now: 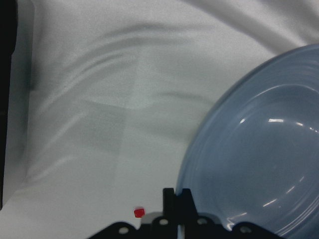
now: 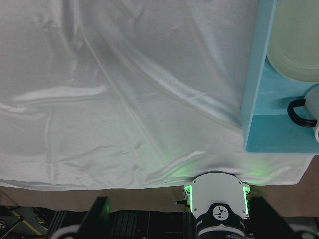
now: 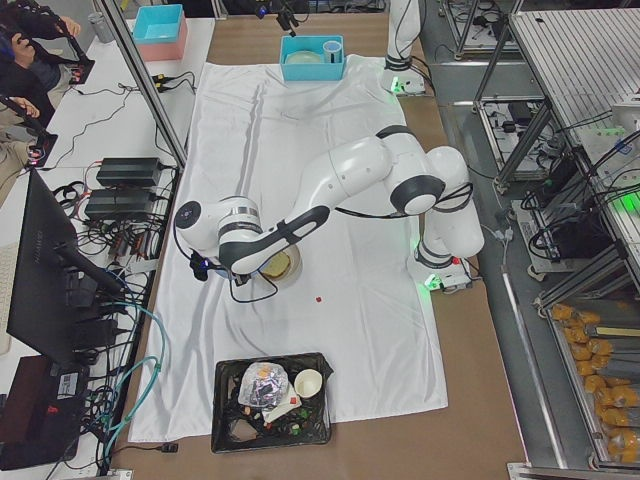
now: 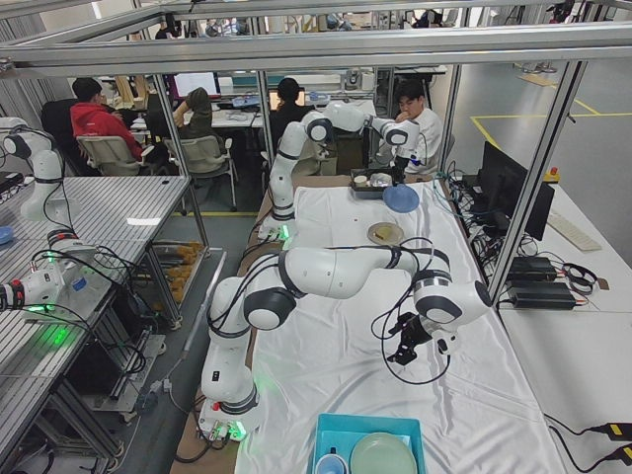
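Observation:
A translucent blue plate point(image 1: 254, 149) fills the right of the left wrist view. My left gripper is shut on its near rim, with a small red piece point(image 1: 139, 212) on the cloth beside it. In the camera right view the blue plate point(image 4: 401, 197) is beneath that gripper, near a tan plate point(image 4: 385, 233). My right gripper is open and empty above the cloth, beside a light-blue bin point(image 2: 254, 119) holding a pale green plate point(image 2: 294, 40) and a mug with black handle point(image 2: 309, 109).
A black tray point(image 3: 325, 400) with packets and a white cup point(image 3: 308, 383) lies at the left arm's end of the table. A monitor point(image 3: 40, 270), cables and electronics line one side; metal frame posts stand around. The middle cloth is largely clear.

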